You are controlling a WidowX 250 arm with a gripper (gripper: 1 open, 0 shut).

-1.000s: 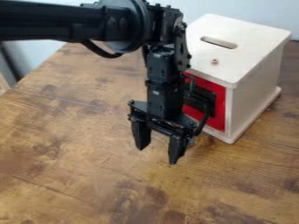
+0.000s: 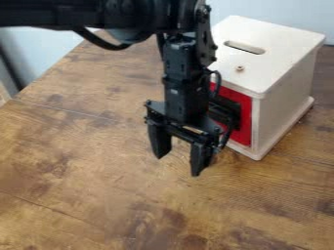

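My black gripper [image 2: 179, 154] hangs fingers-down over the wooden table, just in front and to the left of a pale wooden box [image 2: 280, 98]. Its fingers stand apart, with bare table showing between them. The box has a slot in its top, a small knob and a red front panel [image 2: 243, 132], partly hidden behind my arm and wrist.
The wooden table [image 2: 78, 176] is clear to the left and in front of the gripper. A white wall stands behind, and the table's far edge runs along the upper left.
My arm and gripper have shifted slightly to the right, and the upper arm sits a little higher in view. The box has not visibly moved.
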